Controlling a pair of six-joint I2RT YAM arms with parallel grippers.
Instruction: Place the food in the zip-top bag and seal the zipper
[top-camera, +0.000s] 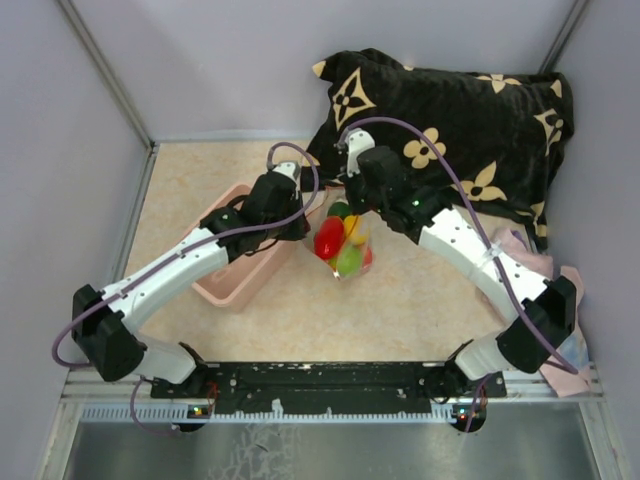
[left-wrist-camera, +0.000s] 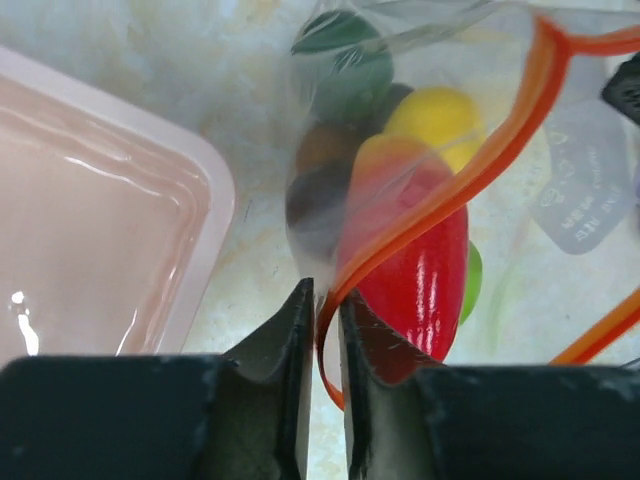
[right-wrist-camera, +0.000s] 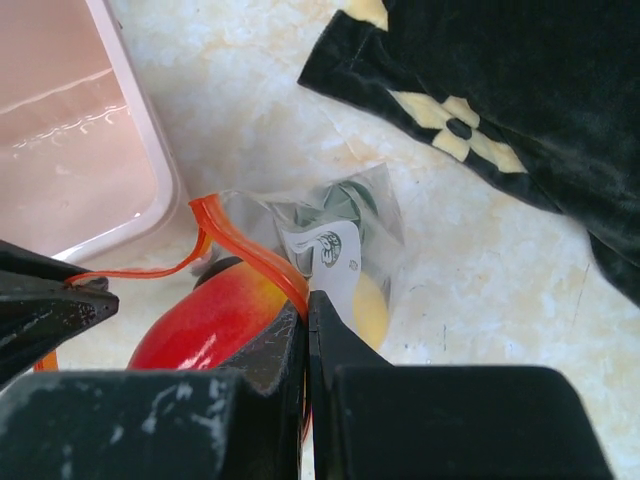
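The clear zip top bag (right-wrist-camera: 385, 215) with an orange zipper strip (left-wrist-camera: 505, 150) lies mid-table, mouth spread. Inside are a red food piece (top-camera: 329, 238), a yellow one (top-camera: 355, 230), a green one (top-camera: 349, 260) and darker pieces. My left gripper is at the bag's left side, narrowly open; the orange strip passes between its fingers, with a gap showing beside it. On the other side of the mouth, my right gripper is shut on the strip, which runs between its fingertips. The top view hides both gripping spots behind the arms.
A pink bin (top-camera: 232, 297) stands close by the bag on the left, empty where it shows. At the back lies a black patterned cushion (top-camera: 450, 130). Pink cloth (top-camera: 565, 330) lies at the right edge. The table front of the bag is clear.
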